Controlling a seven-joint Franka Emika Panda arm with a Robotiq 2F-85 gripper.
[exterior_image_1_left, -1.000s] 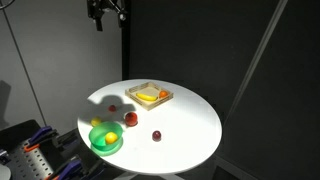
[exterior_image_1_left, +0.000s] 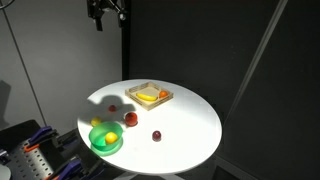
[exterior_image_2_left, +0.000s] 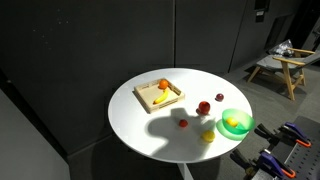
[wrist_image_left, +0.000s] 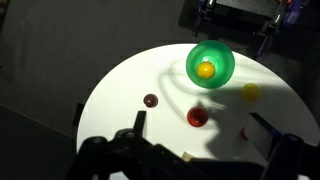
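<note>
High above the round white table, my gripper stands open, its two fingers (wrist_image_left: 138, 122) wide apart with nothing between them. Below, a green bowl (wrist_image_left: 222, 80) holds an orange-yellow fruit (wrist_image_left: 206, 70). A red round fruit (wrist_image_left: 197, 117) lies near the middle of the table in the wrist view. To its left is a dark red, plum-like fruit (wrist_image_left: 151, 100). The yellow fruit (wrist_image_left: 250, 92) sits right of the bowl, and a small red item (exterior_image_2_left: 183, 124) lies apart from the others.
A light wooden tray (exterior_image_1_left: 131, 93) holds a yellow banana-shaped fruit (exterior_image_1_left: 147, 98) and an orange-red fruit (exterior_image_1_left: 163, 94). The table (exterior_image_1_left: 195, 125) has free room on its right side in the first exterior view. A wooden chair (exterior_image_2_left: 290, 62) stands behind, off the table.
</note>
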